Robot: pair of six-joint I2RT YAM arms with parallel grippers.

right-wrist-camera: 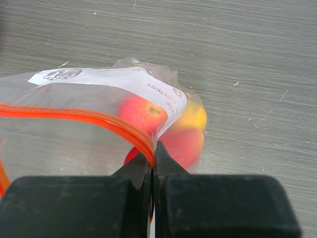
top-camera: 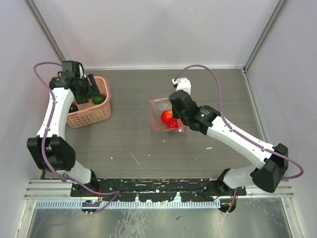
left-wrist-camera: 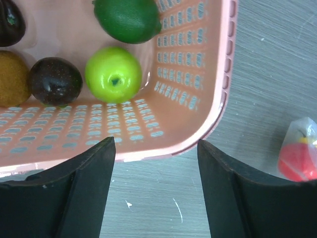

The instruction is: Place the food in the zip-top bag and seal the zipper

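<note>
The clear zip top bag (right-wrist-camera: pixel 59 144) with an orange zipper edge lies mid-table, its mouth gaping. Red and yellow food (right-wrist-camera: pixel 185 141) rests inside it. My right gripper is shut on the bag's zipper edge. At the table's left, the pink basket (top-camera: pixel 91 116) holds more food: a light green round piece (left-wrist-camera: pixel 113 74), a dark green one (left-wrist-camera: pixel 128 19), a dark purple one (left-wrist-camera: pixel 54 81) and a brown one (left-wrist-camera: pixel 11 79). My left gripper hangs above this basket, fingers spread, nothing between them.
Bare grey table (top-camera: pixel 129 124) lies between the basket and the bag. The basket's raised rim (left-wrist-camera: pixel 218 94) stands close under the left fingers. White walls border the back and sides.
</note>
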